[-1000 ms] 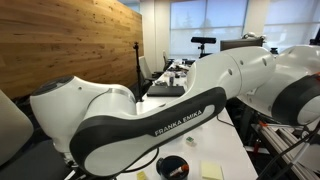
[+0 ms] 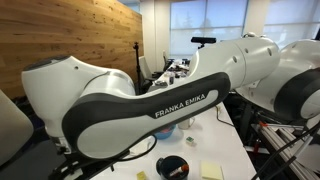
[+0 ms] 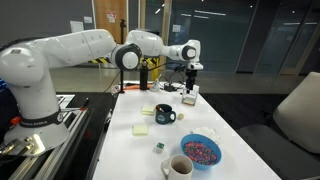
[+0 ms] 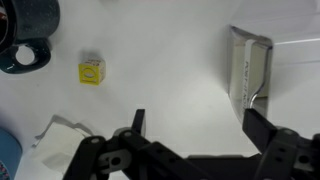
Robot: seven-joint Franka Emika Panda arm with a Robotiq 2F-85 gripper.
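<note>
My gripper is open with nothing between its fingers, pointing down above the white table. Ahead and to the right of the fingers in the wrist view lies a pale, box-like object [image 4: 250, 70] with a shiny edge. A small yellow cube [image 4: 92, 71] sits to the left, and beyond it part of a dark mug [image 4: 30, 40]. In exterior view 2 the gripper [image 3: 190, 86] is at the far end of the table, just above a whitish box [image 3: 190, 98]; whether they touch is unclear. Exterior view 1 hides the fingers behind the arm.
Nearer in exterior view 2 stand a black mug [image 3: 172, 114], a blue bowl [image 3: 201, 136] with small reddish contents and a white cup [image 3: 179, 170]. Pale yellow squares [image 3: 140, 130] and a small greenish block [image 3: 158, 147] lie on the table. Its front right edge is clear.
In exterior view 1 the arm's front part has moved a little higher. The tabletop objects visible there have not visibly shifted.
</note>
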